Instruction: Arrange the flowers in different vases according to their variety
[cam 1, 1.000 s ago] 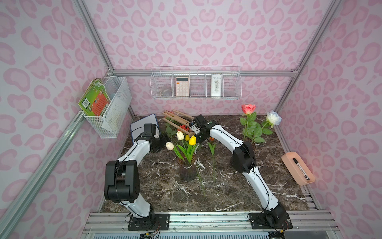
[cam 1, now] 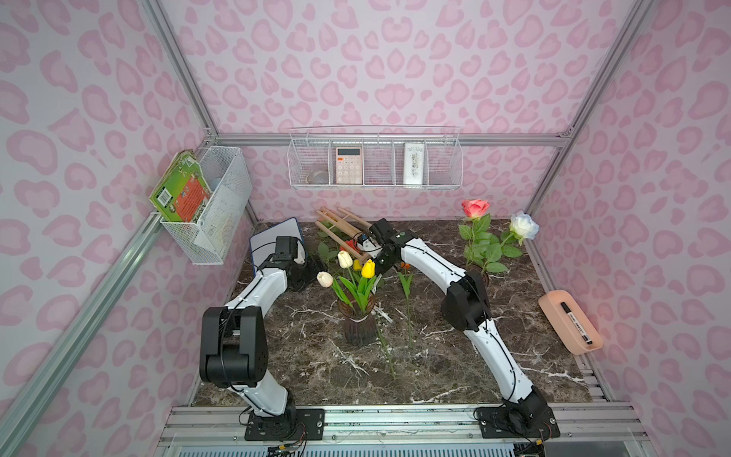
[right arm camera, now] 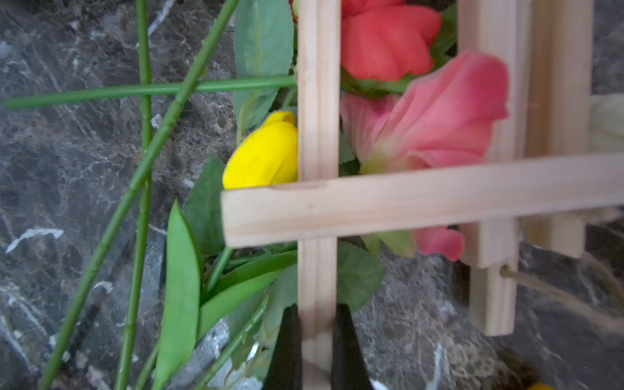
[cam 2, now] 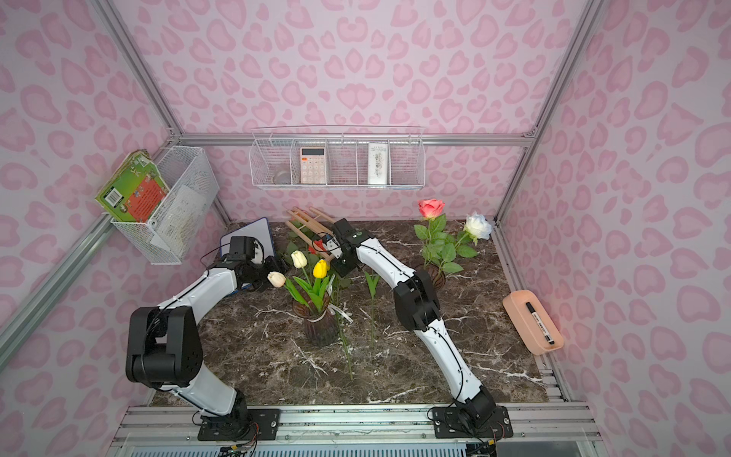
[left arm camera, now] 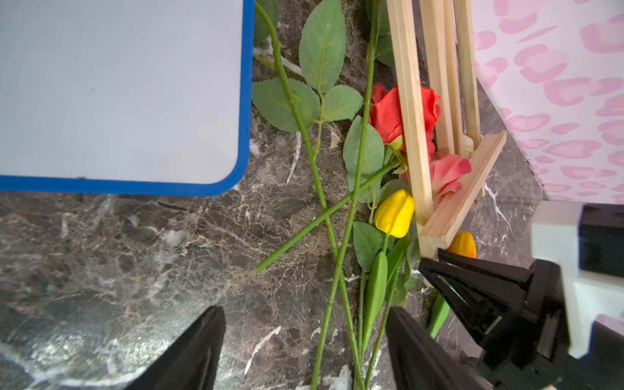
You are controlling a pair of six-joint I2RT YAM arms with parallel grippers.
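Observation:
My right gripper is shut on a wooden slat (right arm camera: 318,273) of a wooden rack at the back. Under the rack lie a red rose (left arm camera: 385,113), a pink flower (right arm camera: 435,117), yellow tulips (left arm camera: 393,214) and crossed green stems (right arm camera: 117,227). My left gripper, open and empty, hangs just left of them. A front vase (cam 1: 359,327) holds white and yellow tulips (cam 1: 368,268); a right-rear vase (cam 2: 435,280), partly hidden, holds pink and white roses (cam 2: 478,226).
A whiteboard (left arm camera: 117,84) is at the back left. A pink case (cam 1: 559,320) with a marker is at the right. Wire baskets (cam 1: 304,171) hang on the walls. The front of the marble table is mostly clear.
The wooden rack at the back has turned slightly in my right gripper. Both arms are almost unmoved.

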